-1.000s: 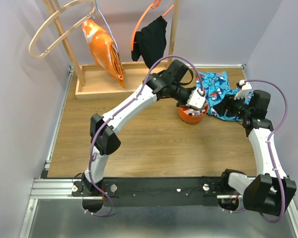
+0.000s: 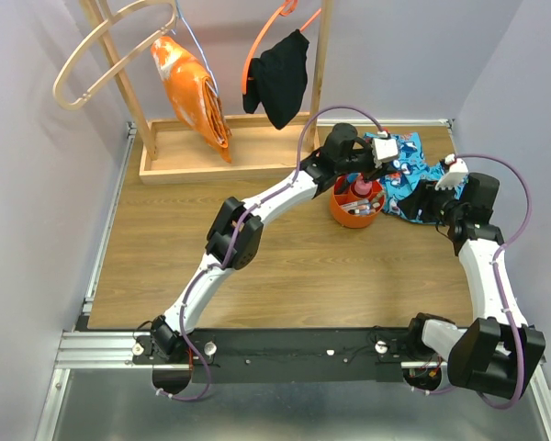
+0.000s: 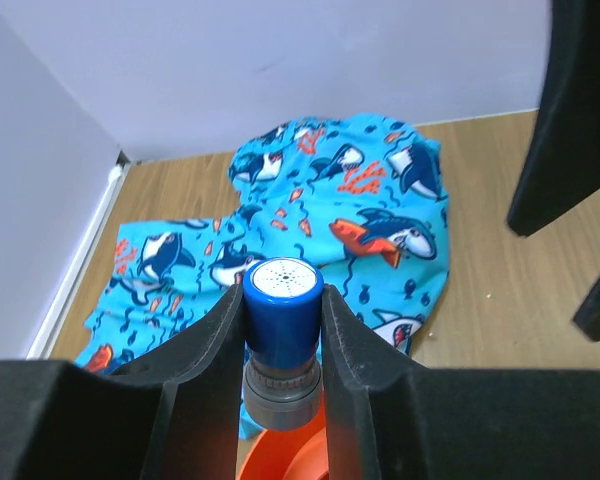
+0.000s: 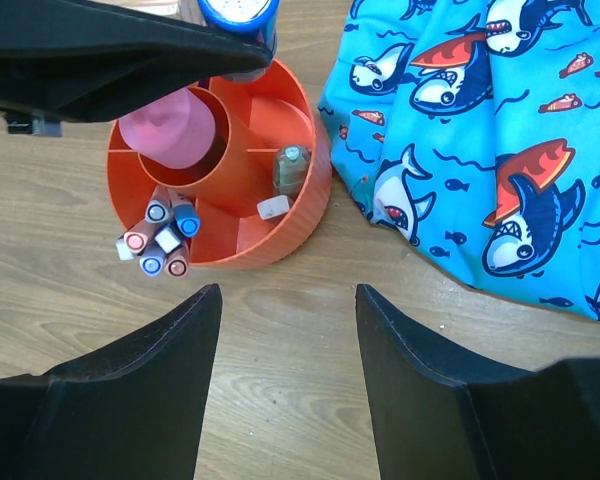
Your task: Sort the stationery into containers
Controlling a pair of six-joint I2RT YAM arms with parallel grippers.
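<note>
My left gripper is shut on a blue-topped grey cylinder (image 3: pixel 282 300), held above the orange divided container (image 4: pixel 280 240). The container holds several markers (image 4: pixel 159 210), a pink cup (image 4: pixel 167 127), a small grey-green bottle (image 4: pixel 290 170) and a white block (image 4: pixel 274 207). My right gripper is open, nothing between its fingers, just in front of the container's lower right in the right wrist view; in the top view (image 2: pixel 422 197) it is over the blue cloth.
A blue shark-print cloth (image 4: pixel 430 180) lies beside the container. A wooden rack (image 2: pixel 193 170) with hanging orange and black items stands at the back. The left and middle table (image 2: pixel 165 257) is bare.
Over the last second my left gripper has moved up toward the back of the table and turned, uncovering more of the container. The right arm has shifted slightly.
</note>
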